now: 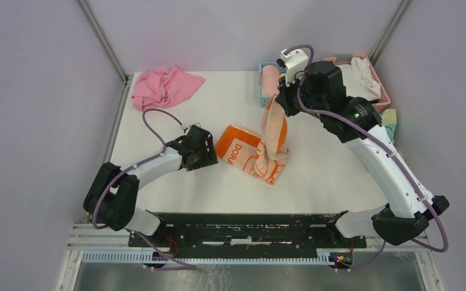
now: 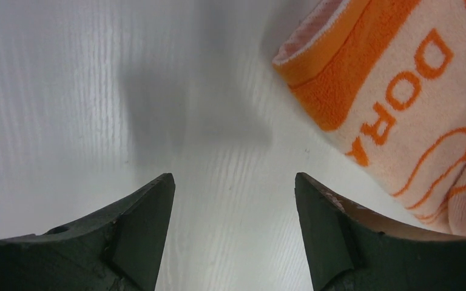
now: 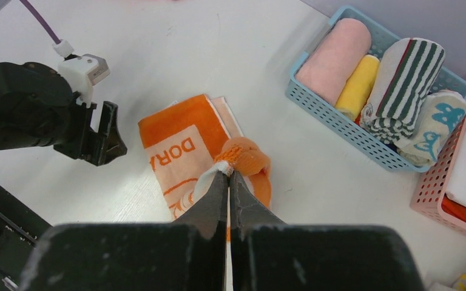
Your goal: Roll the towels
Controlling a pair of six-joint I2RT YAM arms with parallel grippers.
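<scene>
An orange and white towel (image 1: 241, 153) with printed letters lies on the white table (image 1: 170, 194), partly lifted. My right gripper (image 1: 279, 97) is raised high and shut on the towel's upper end; in the right wrist view its fingertips (image 3: 218, 200) meet below a bunched fold. The rest lies flat with a corner folded, seen in the left wrist view (image 2: 400, 97). My left gripper (image 1: 209, 151) is low beside the towel's left edge, open, with nothing between its fingers.
A blue basket (image 3: 315, 103) of rolled towels stands at the back right, beside a pink basket (image 3: 428, 194) of folded cloths. A crumpled pink towel (image 1: 164, 88) lies at the back left. The table's front left is clear.
</scene>
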